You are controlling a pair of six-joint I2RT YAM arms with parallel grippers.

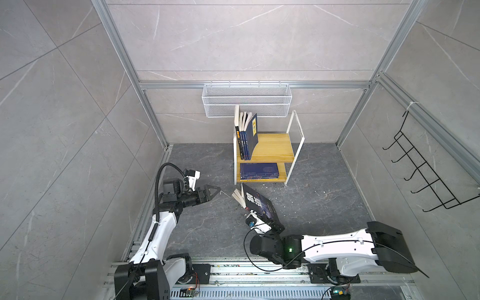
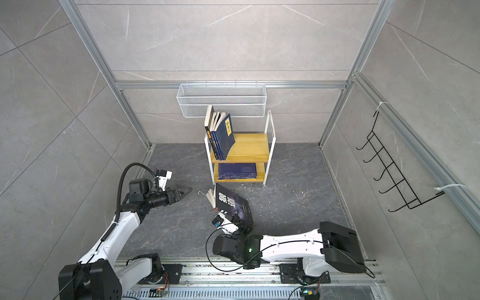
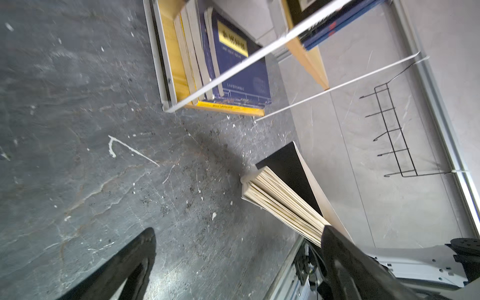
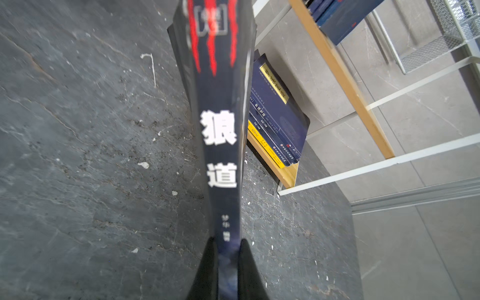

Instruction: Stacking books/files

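Note:
A black book [image 1: 257,202] with white title characters is raised at a slant in front of the two-tier shelf, pages toward the left. My right gripper is shut on its spine, which fills the middle of the right wrist view. My left gripper stands open and empty to the book's left, fingers apart in the left wrist view. On the shelf's upper board [image 1: 272,145] several books [image 1: 248,140] stand upright at the left end; a pile of navy books [image 1: 259,170] lies on the lower board.
A white mesh basket [image 1: 246,100] hangs on the back wall above the shelf. A black hook rack [image 1: 425,180] hangs on the right wall. The upper board's right part is bare, and the grey floor [image 1: 325,195] beside the shelf is clear.

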